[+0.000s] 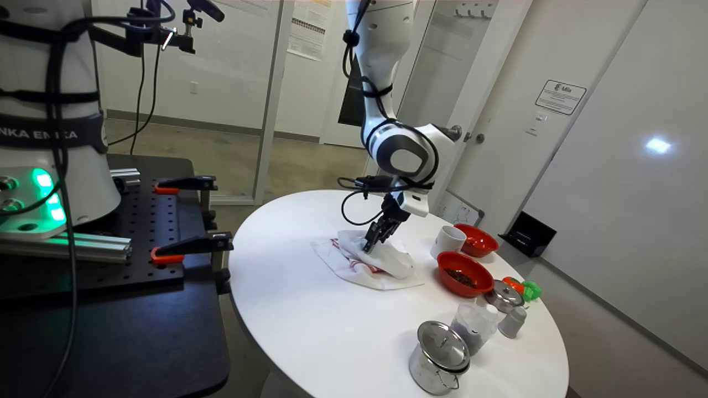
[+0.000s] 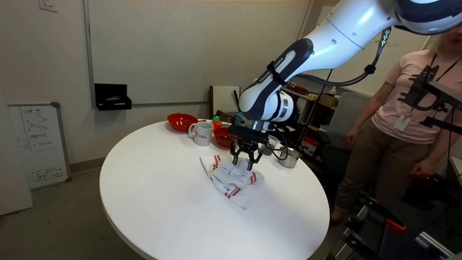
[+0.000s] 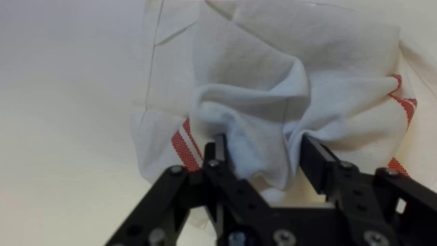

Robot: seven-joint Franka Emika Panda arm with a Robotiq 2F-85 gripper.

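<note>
A crumpled white towel with red stripes (image 1: 391, 262) lies on the round white table (image 1: 298, 305). In the second exterior view, my gripper (image 2: 242, 167) points down at the raised folds of the towel (image 2: 234, 175). Seen from the wrist, its black fingers (image 3: 317, 164) stand apart on either side of a bunched part of the cloth (image 3: 258, 151). The left finger presses close along the fold; on the right, cloth reaches up to the fingertip. How firmly the towel is pinched does not show.
Behind the gripper stand a white mug (image 2: 202, 133), a red bowl (image 2: 182, 121) and a second red bowl (image 1: 464, 273) with dark bits inside. A lidded metal pot (image 1: 438, 358) and a clear container (image 1: 475, 325) are near the table's edge. The table's left side is bare.
</note>
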